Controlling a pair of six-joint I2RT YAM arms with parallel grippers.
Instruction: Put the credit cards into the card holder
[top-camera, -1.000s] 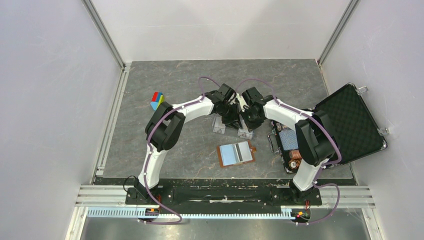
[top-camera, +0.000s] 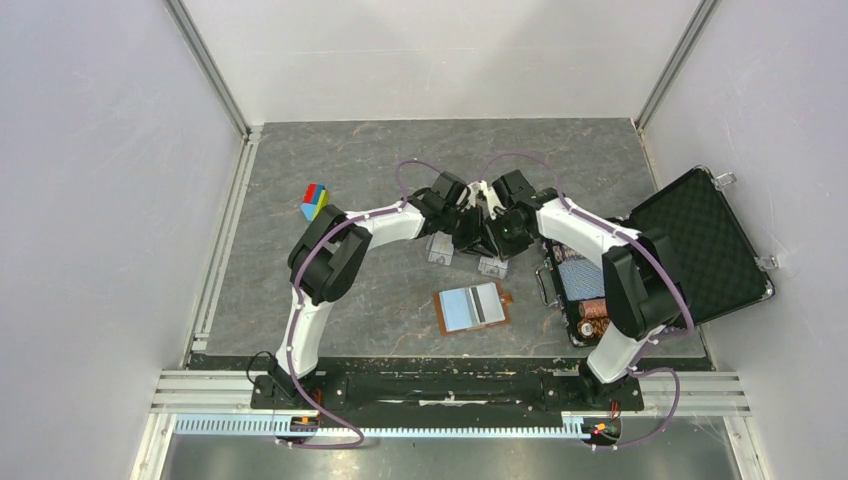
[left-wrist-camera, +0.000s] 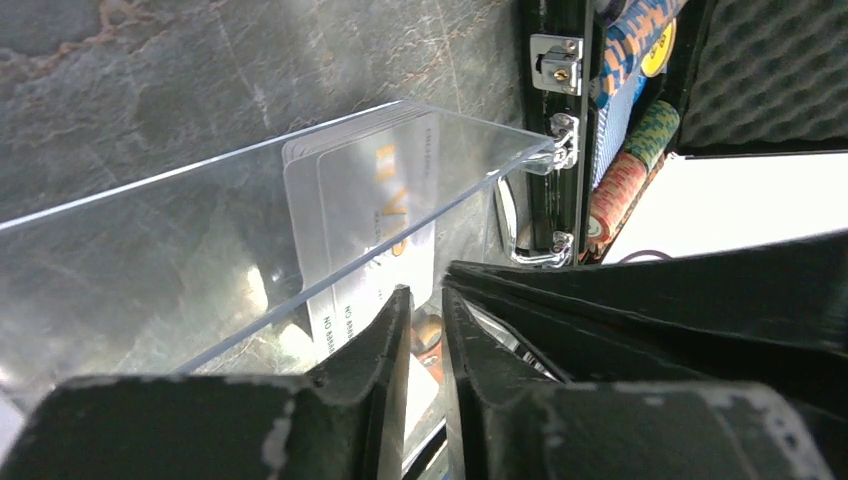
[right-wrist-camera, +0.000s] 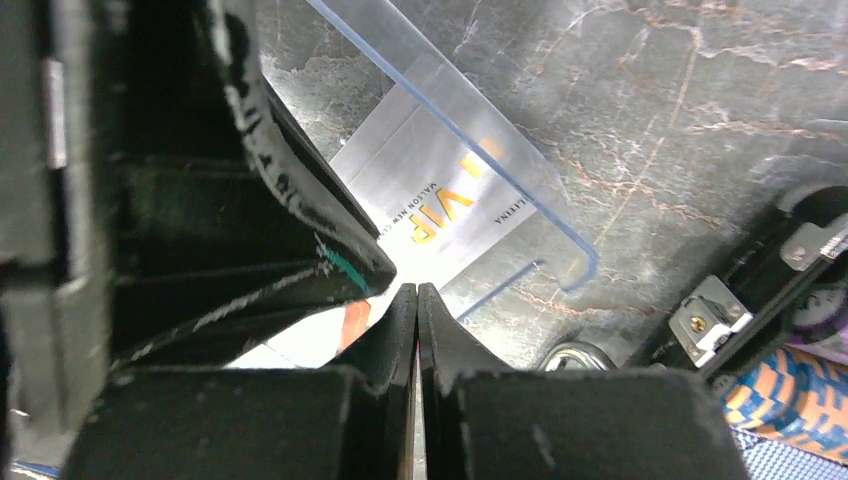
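Observation:
A clear card holder stands on the grey table, with a stack of white cards bearing gold lettering leaning in one end. Through the clear wall, a VIP card also shows in the right wrist view. At the holder's near side is my left gripper, its fingers slightly apart with no card visible between them. My right gripper is shut beside the cards, nothing showing between its tips. From the top, both grippers cover the middle of the holder; only its lower corners peek out.
An open black case with poker chips stands at the right. In front lies a brown-edged board holding pale blue and white sheets. A coloured block sits at far left; the table's left and back are clear.
The right arm has shifted slightly to the right. My left gripper has moved slightly downward in the top view. The holder's visible right corner sits a touch farther right.

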